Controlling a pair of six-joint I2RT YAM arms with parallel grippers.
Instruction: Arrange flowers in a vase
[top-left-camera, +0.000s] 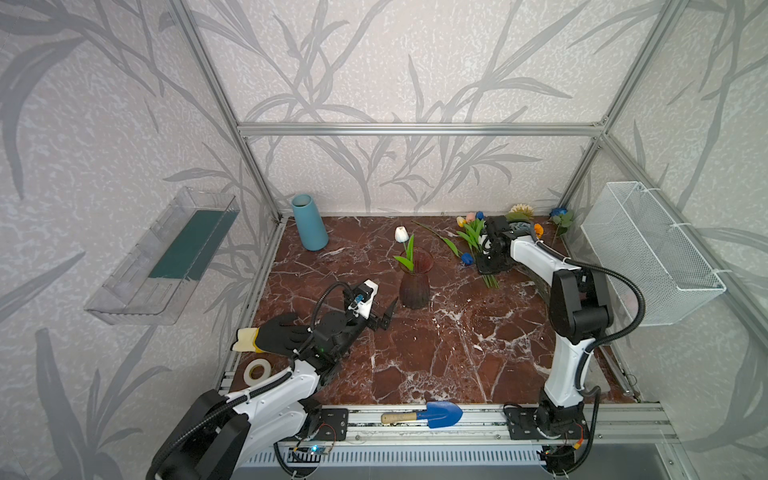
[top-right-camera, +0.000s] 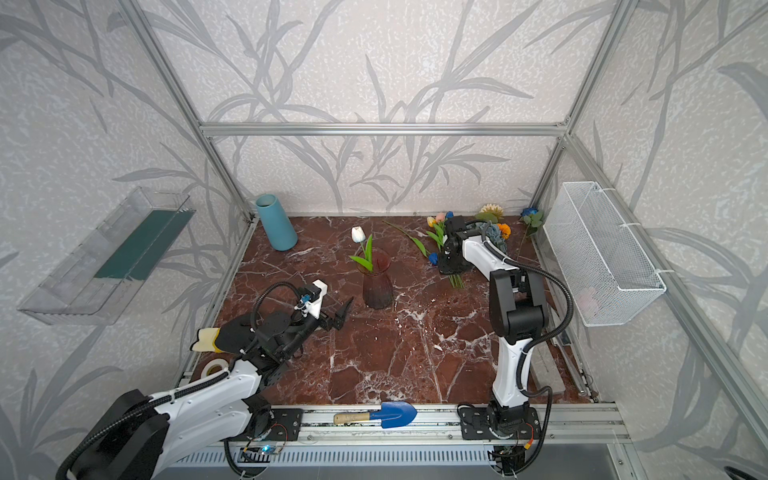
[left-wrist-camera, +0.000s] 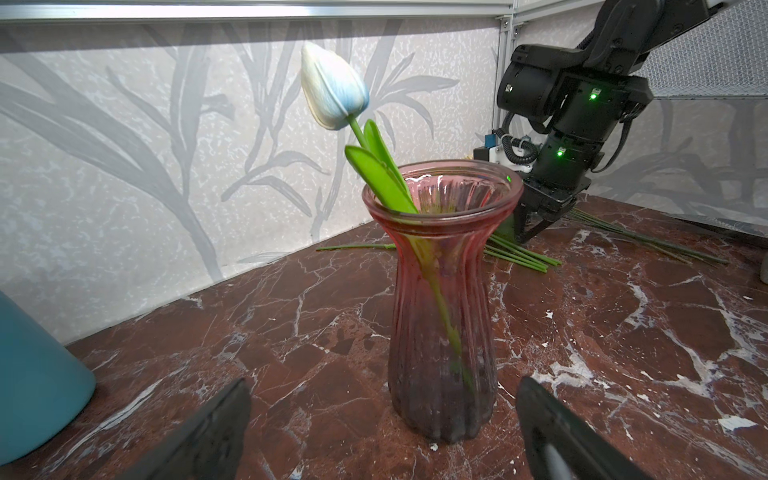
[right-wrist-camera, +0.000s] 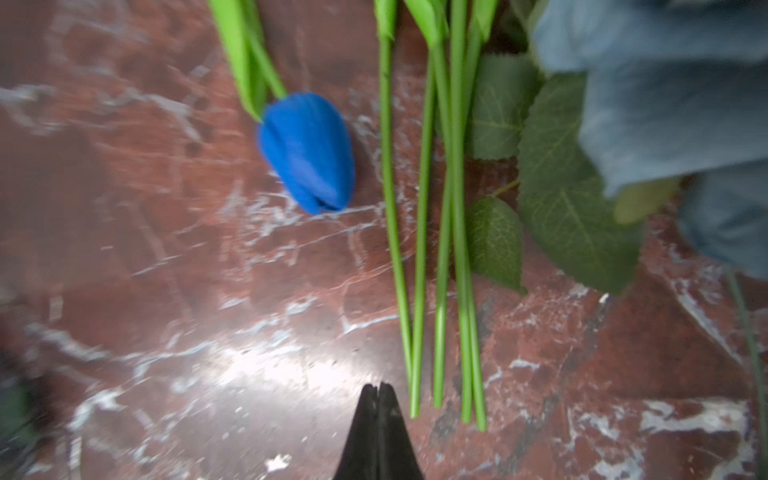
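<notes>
A pink ribbed glass vase (left-wrist-camera: 440, 336) stands mid-table with a white tulip (left-wrist-camera: 332, 84) leaning in it. My left gripper is open and low, just left and front of the vase, nothing between its fingers. My right gripper is shut with nothing showing between its fingertips, above the flowers at the back right. Beneath it lie a blue tulip (right-wrist-camera: 306, 152), a bundle of green stems (right-wrist-camera: 422, 288) and pale blue-grey blooms with leaves (right-wrist-camera: 640, 112). Yellow, pink and orange flowers (top-left-camera: 537, 230) partly show behind the right arm.
A teal vase (top-left-camera: 310, 224) stands at the back left. A glove (top-left-camera: 276, 336) and tape roll (top-left-camera: 257, 361) lie front left, a blue trowel (top-left-camera: 440, 413) on the front rail. A wire basket hangs at the right side, a see-through bin with green in it at the left. The front middle of the table is clear.
</notes>
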